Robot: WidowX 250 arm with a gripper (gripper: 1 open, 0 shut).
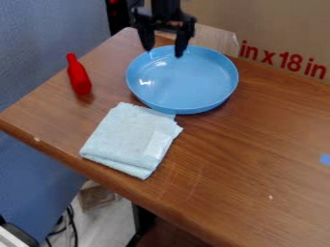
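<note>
A black gripper hangs at the top centre, its fingers spread open over the back part of a light blue plate. Nothing shows between the fingers. A red squeeze bottle lies on its side at the left of the wooden table. A folded pale cloth lies in front of the plate, toward the near left edge.
A cardboard box with red lettering stands behind the table. A small blue patch is at the right. The right and front of the table are clear. Beyond the left edge are blue fabric and cables on the floor.
</note>
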